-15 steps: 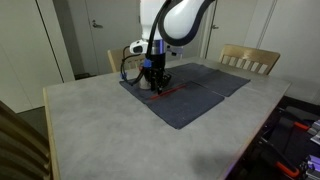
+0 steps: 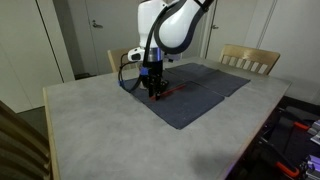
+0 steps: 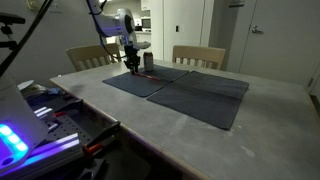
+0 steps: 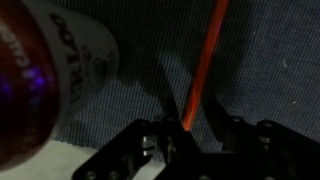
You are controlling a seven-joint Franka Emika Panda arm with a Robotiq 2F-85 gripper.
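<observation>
A thin red stick (image 4: 205, 60) lies on a dark mat and runs down between the two dark fingers of my gripper in the wrist view. The fingers stand part open around the near end of the stick, with narrow gaps showing beside it. In exterior view 1 my gripper (image 2: 155, 93) is low over the mat, at the left end of the red stick (image 2: 178, 89). Exterior view 2 shows my gripper (image 3: 133, 70) from the far side, down close to the mat.
A can with a red and white label (image 4: 75, 55) stands close to my gripper's left in the wrist view. Dark mats (image 3: 195, 98) cover much of the table (image 2: 100, 130); its left part is bare in exterior view 1. Chairs (image 2: 250, 58) stand around.
My gripper has come down a little towards the mat, at the left end of the stick. The stick and mats look unmoved.
</observation>
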